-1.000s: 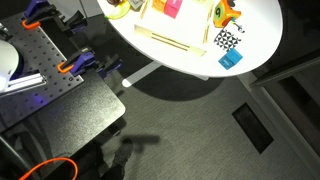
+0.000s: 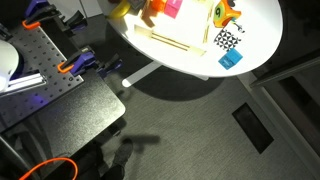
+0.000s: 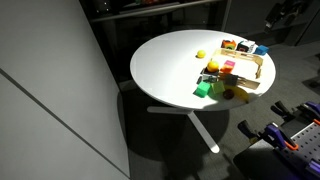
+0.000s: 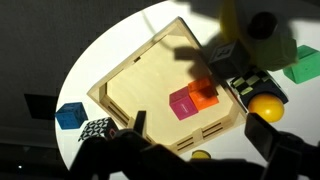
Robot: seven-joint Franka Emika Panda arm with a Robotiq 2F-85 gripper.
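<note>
In the wrist view my gripper is open above the table, its dark fingers wide apart with nothing between them. Below lies a shallow wooden tray, set at a slant. A pink block and an orange block sit side by side inside it. A blue cube and a checkered cube rest outside the tray. On its other side are an orange ball and a green cube. In exterior view 1, the tray is only partly in view.
The white oval table has clear room on its left half. A yellow ball, another green cube and a banana stand around the tray. A dark workbench with clamps is close by.
In exterior view 1 a dark shape or shadow now lies over the tray's left end, and the yellow item beside it looks different. The tray, blue cube and checkered cube stay put.
</note>
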